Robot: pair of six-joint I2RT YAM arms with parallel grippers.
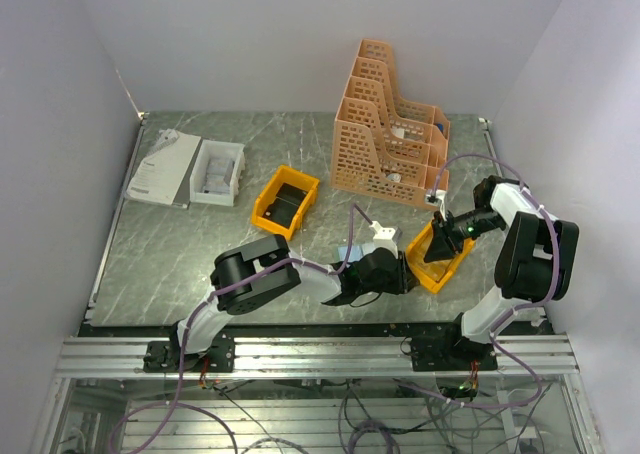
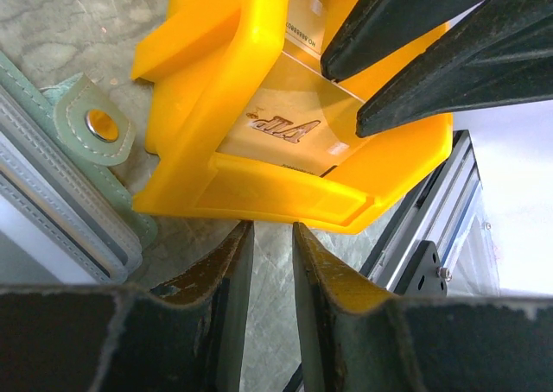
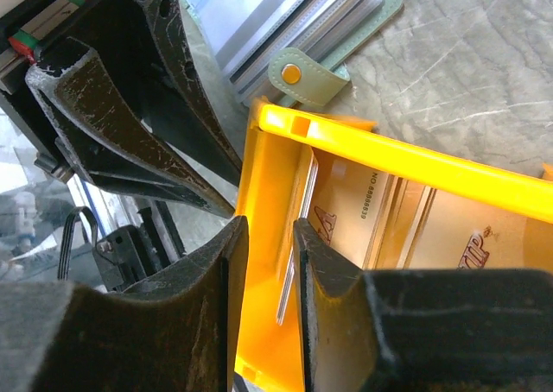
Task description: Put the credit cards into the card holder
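Cards with printed logos lie in a yellow bin [image 1: 455, 269] at right; in the right wrist view several [image 3: 454, 241] stand or lean inside it. My left gripper [image 1: 405, 279] is at that bin's near-left side; in the left wrist view its fingers look shut, and what is between them is unclear. My right gripper [image 1: 445, 239] reaches over the bin; its fingertips [image 2: 376, 107] stand apart above the cards, with no card clearly held. The pale green card holder [image 3: 294, 29], with clear sleeves and a snap strap, lies beside the bin, partly under my left arm.
A second yellow bin [image 1: 260, 214], a white box [image 1: 196, 184] and a flat grey-white board [image 1: 150, 174] stand on the left. A tall pink slotted rack [image 1: 355, 164] is at the back right. The table's left front is clear.
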